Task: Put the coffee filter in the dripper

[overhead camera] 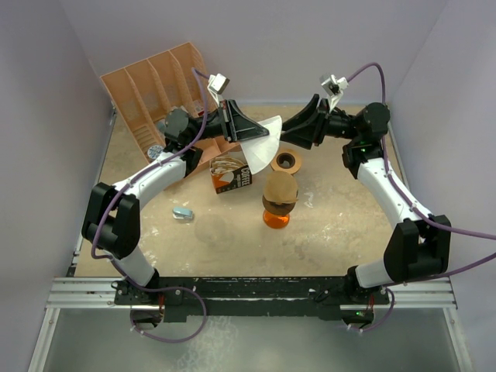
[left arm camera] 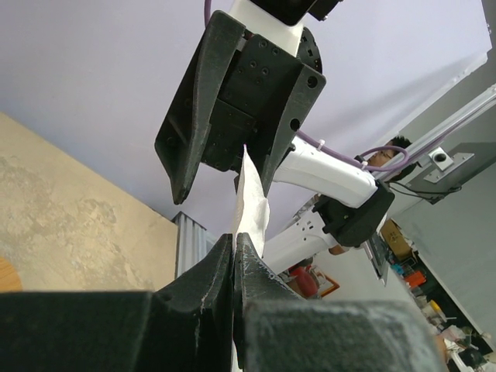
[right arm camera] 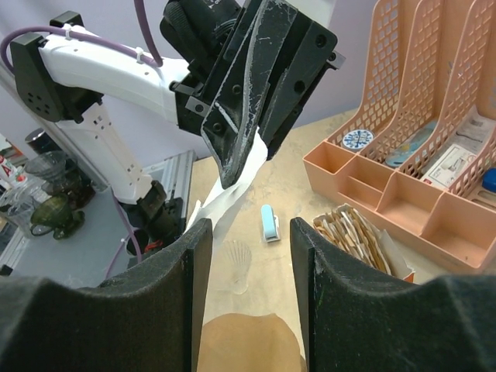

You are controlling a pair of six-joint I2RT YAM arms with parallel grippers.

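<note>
The white paper filter (overhead camera: 262, 146) hangs above the table, pinched by my left gripper (overhead camera: 258, 133), whose fingers are shut on it. In the left wrist view the paper (left arm camera: 249, 209) appears nearly edge-on, rising from the fingertips. Opposite it, my right gripper (overhead camera: 285, 135) stands open; the right wrist view shows its two fingers (right arm camera: 304, 263) apart, with the paper's free edge close to one fingertip. Whether that edge lies between them I cannot tell. Below sits a brown cone-like piece (overhead camera: 280, 188) over an orange base (overhead camera: 276, 220), possibly the dripper.
A box of filters (overhead camera: 231, 177) stands left of the brown piece. Behind it leans a pink compartment rack (overhead camera: 147, 89). A wooden ring (overhead camera: 287, 161) lies under the right gripper, a small blue-white object (overhead camera: 183, 213) at left. The right side of the table is clear.
</note>
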